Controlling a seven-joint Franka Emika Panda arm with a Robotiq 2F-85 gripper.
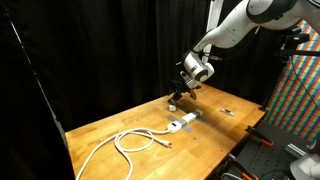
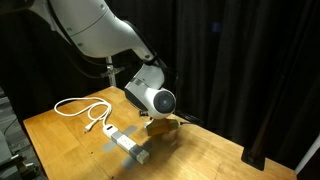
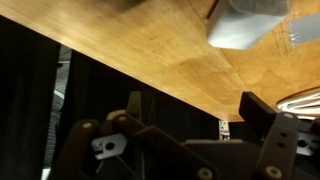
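My gripper is open, its two dark fingers well apart and nothing between them. In exterior view 1 the gripper (image 1: 178,95) hangs just above the wooden table, near the back curtain. A small white block (image 1: 172,107) sits on the table close below it; it appears to be the pale block (image 3: 245,22) at the top of the wrist view, outside the fingers. Nearer the front lies a white power strip (image 1: 183,122) with a looping white cord (image 1: 122,146). Exterior view 2 shows the same strip (image 2: 125,140) beside the arm.
Grey tape patches (image 3: 305,28) mark the table near the block. A small item (image 1: 227,112) lies toward the right edge. Black curtain (image 1: 100,60) closes off the back. The wooden table (image 1: 95,133) is bare at the back left.
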